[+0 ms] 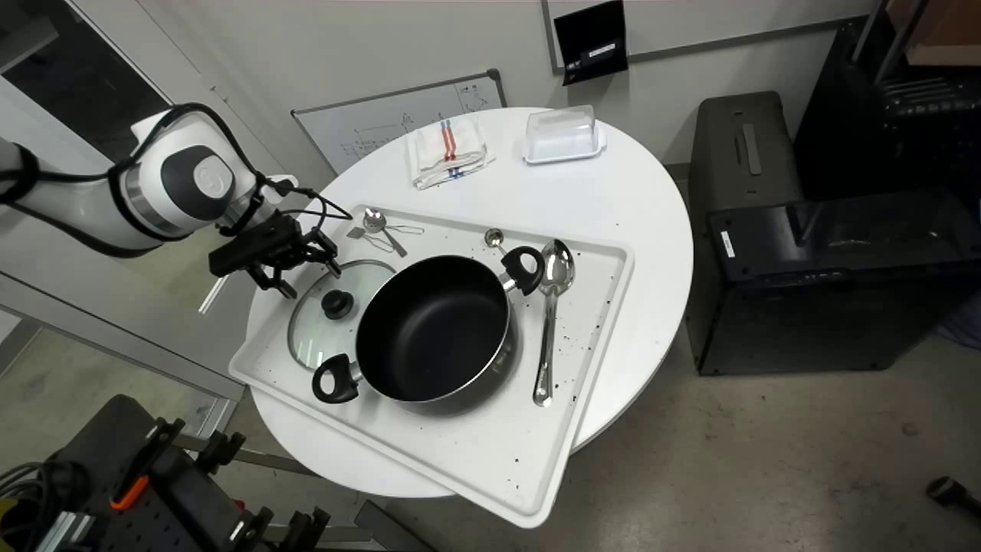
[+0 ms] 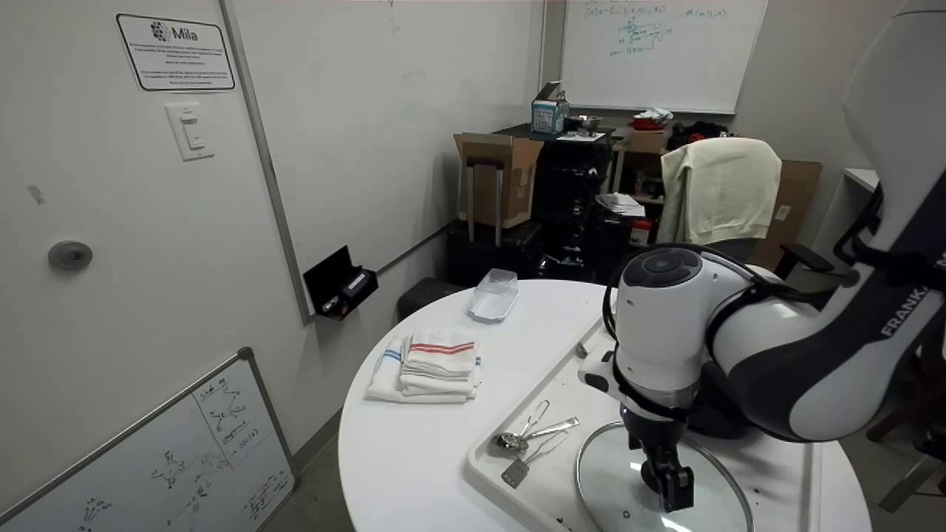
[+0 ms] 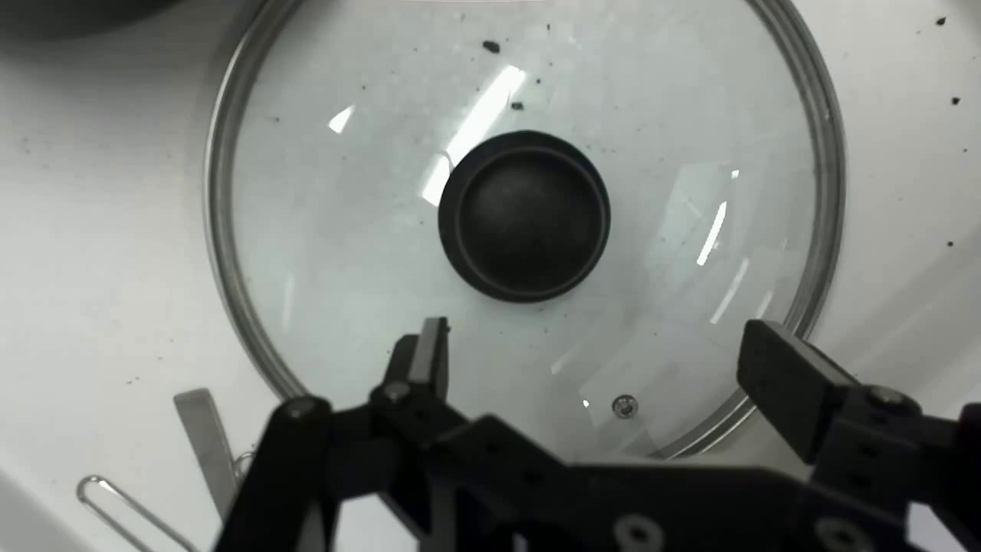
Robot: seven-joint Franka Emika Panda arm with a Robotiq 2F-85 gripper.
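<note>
A glass lid (image 1: 310, 330) with a steel rim lies on the white tray (image 1: 478, 469), to the left of the black pot (image 1: 432, 326). In the wrist view the lid's round black knob (image 3: 524, 216) shows just beyond my open gripper. Nothing is between its fingers, and the knob lies ahead of the fingertips, not between them. From the first outside view, my gripper (image 1: 315, 284) hangs above the lid's edge at the upper left. In the second outside view the gripper (image 2: 678, 496) hides part of the lid (image 2: 612, 479).
Small utensils (image 1: 375, 221) lie in the tray's far left corner. A large spoon (image 1: 549, 322) and a small spoon (image 1: 494, 238) lie near the pot's right handle. Beyond the tray are folded towels (image 1: 447, 152) and a clear-lidded dish (image 1: 562, 136). Bare table (image 1: 644, 239) shows at right.
</note>
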